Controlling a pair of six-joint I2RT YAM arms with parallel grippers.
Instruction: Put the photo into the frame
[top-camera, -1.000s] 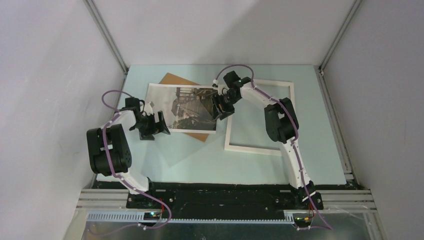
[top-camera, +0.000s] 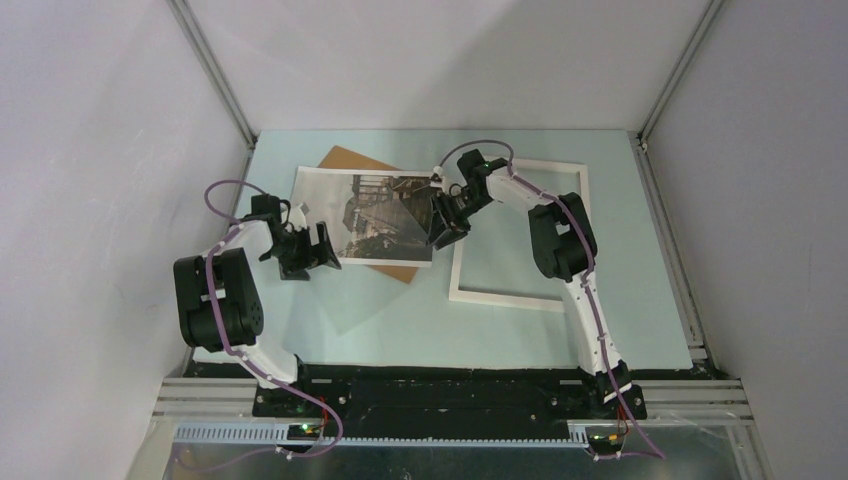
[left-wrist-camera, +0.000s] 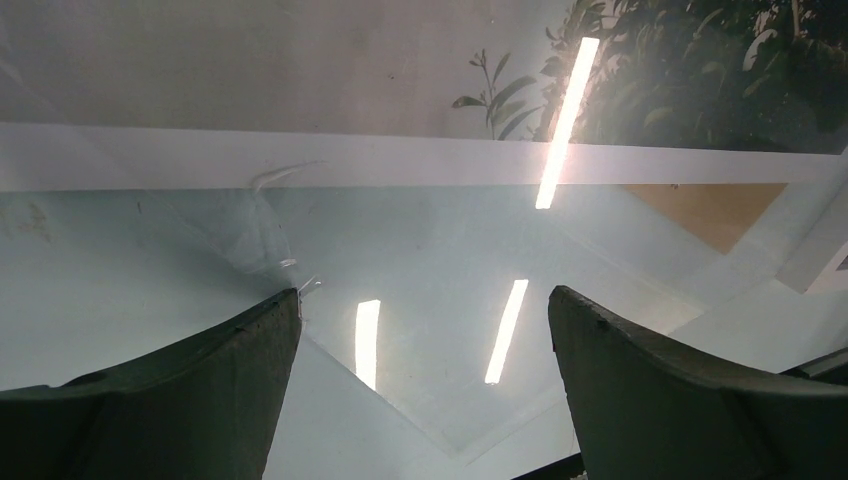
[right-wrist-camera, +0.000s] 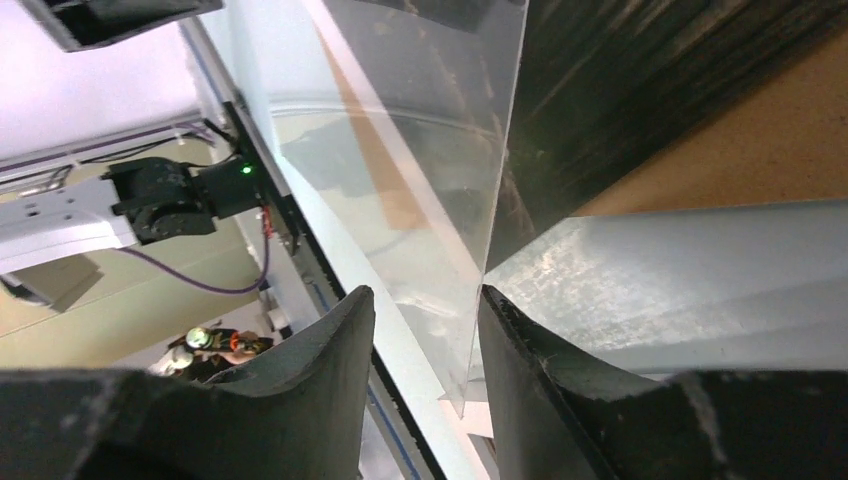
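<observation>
The photo (top-camera: 370, 215), a grey print with white borders, lies on a brown board (top-camera: 355, 157) at left-centre under a clear sheet (right-wrist-camera: 400, 140). The empty white frame (top-camera: 505, 298) lies to its right. My left gripper (top-camera: 319, 244) stands open at the photo's lower-left, only the table and plastic between its fingers in the left wrist view. My right gripper (top-camera: 439, 222) is at the photo's right edge; in the right wrist view it is part open around the raised edge of the clear sheet, apparently not clamped on it.
The pale table (top-camera: 640, 300) is clear at the right and along the front. White walls surround the table at back and sides.
The left arm has not moved.
</observation>
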